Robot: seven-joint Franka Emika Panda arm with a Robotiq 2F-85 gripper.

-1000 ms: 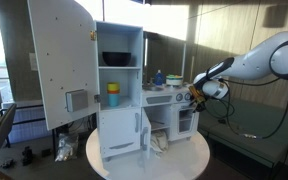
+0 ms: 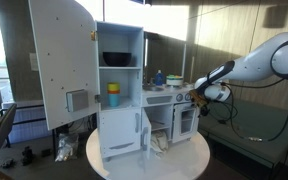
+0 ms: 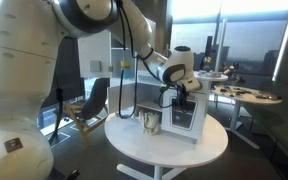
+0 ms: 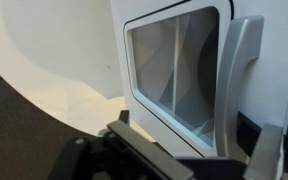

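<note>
A white oven door (image 4: 179, 65) with a dark window fills much of the wrist view, its grey curved handle (image 4: 229, 95) running along the right side. My gripper is open, with one finger (image 4: 154, 155) left of the handle's lower end and the other (image 4: 266, 155) to its right. Whether either finger touches the handle cannot be told. In exterior view 1 the gripper (image 2: 197, 97) is at the right end of the white toy kitchen (image 2: 162, 98), in front of the oven door (image 2: 186, 122). Exterior view 2 shows the arm reaching down over that door (image 3: 184, 115).
The tall cabinet door (image 2: 66, 60) hangs wide open at left. A dark bowl (image 2: 116, 58) and stacked coloured cups (image 2: 113, 94) sit on its shelves. A lower cupboard door (image 2: 159, 140) is ajar. Bare white tabletop (image 2: 184, 165) lies in front.
The arm has come down slightly at the right of the kitchen. The oven door has swung open a little, while shelf items look unmoved.
</note>
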